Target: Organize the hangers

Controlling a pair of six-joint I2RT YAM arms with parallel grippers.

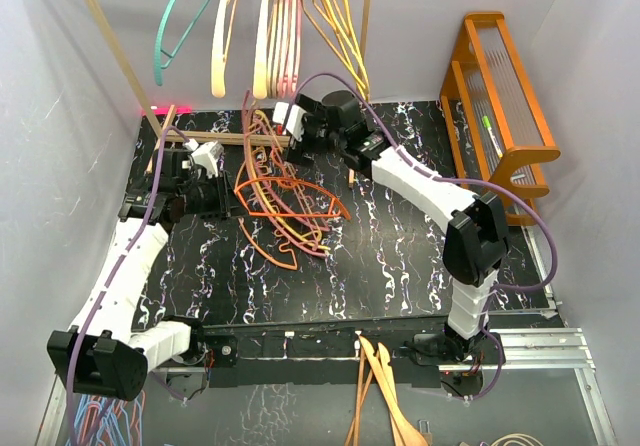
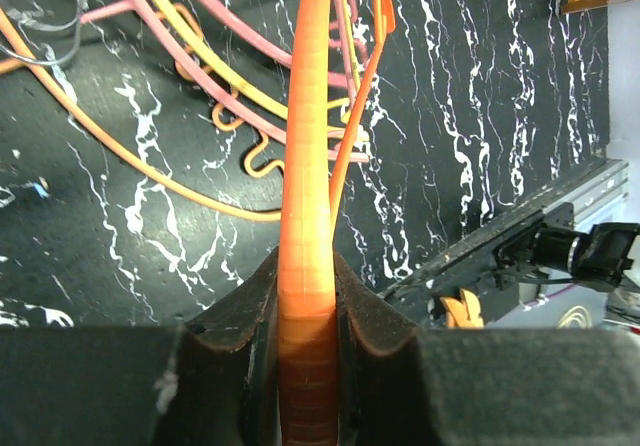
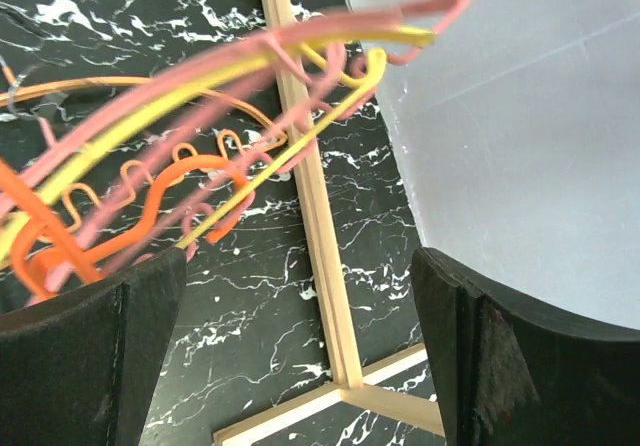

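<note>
A tangled pile of pink, yellow and orange hangers (image 1: pixel 280 196) lies on the black marble floor. My left gripper is at the pile's left, with an orange hanger (image 2: pixel 306 166) running between its fingers; the top view shows that hanger lying across the others. My right gripper (image 1: pixel 296 136) stands open just to the right of the pile's upper end; in the right wrist view pink and yellow hanger ends (image 3: pixel 180 96) pass blurred in front of its fingers, with nothing clearly between them.
A wooden rack frame (image 1: pixel 220 138) with hanging teal, cream, pink and yellow hangers (image 1: pixel 286 36) stands at the back. An orange wooden stand (image 1: pixel 535 153) is at the right. Wooden hangers (image 1: pixel 398 416) lie below the front edge.
</note>
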